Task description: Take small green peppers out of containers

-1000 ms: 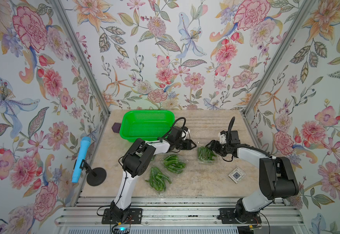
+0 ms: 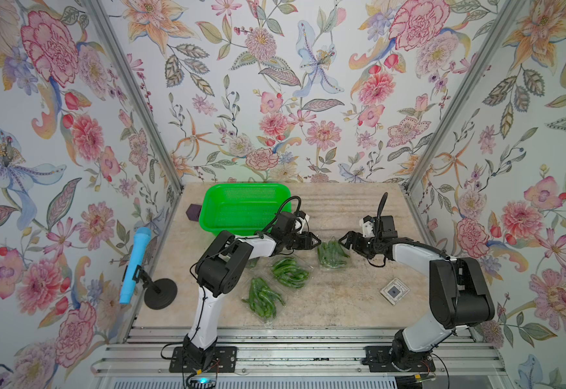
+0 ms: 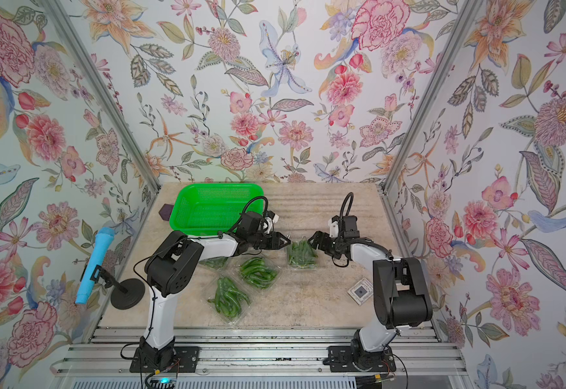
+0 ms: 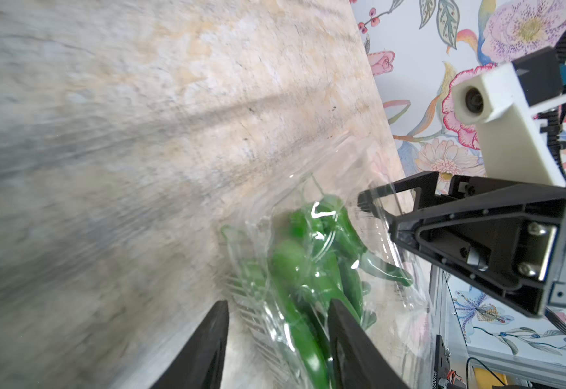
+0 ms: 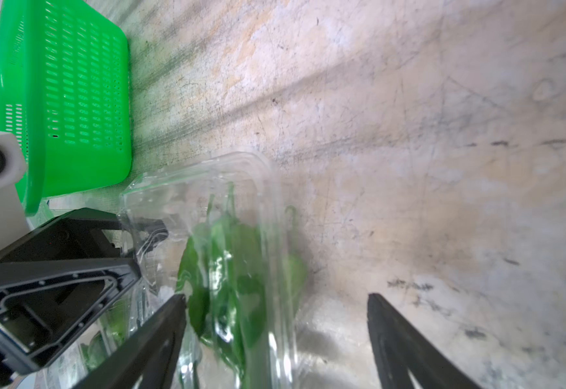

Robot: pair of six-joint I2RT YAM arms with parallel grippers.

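Between my two grippers stands a clear plastic pack of small green peppers, its upper edge raised. My left gripper is part open at the pack's left side. In the right wrist view its fingertips meet the clear wall; whether plastic is pinched there I cannot tell. My right gripper is open at the pack's right side, fingers wide, with the pack's right wall and bare table between them. Two more pepper packs lie nearer the front, one in the middle and one further forward.
At the back left is an empty green basket, close to my left arm. Part of another pack shows beneath that arm. A printed marker card lies front right, and a blue-topped stand at left. Table just right of front centre is clear.
The pack has shifted left, along with my left gripper. My right gripper's fingers have spread apart, and its arm has moved slightly left from a second ago.
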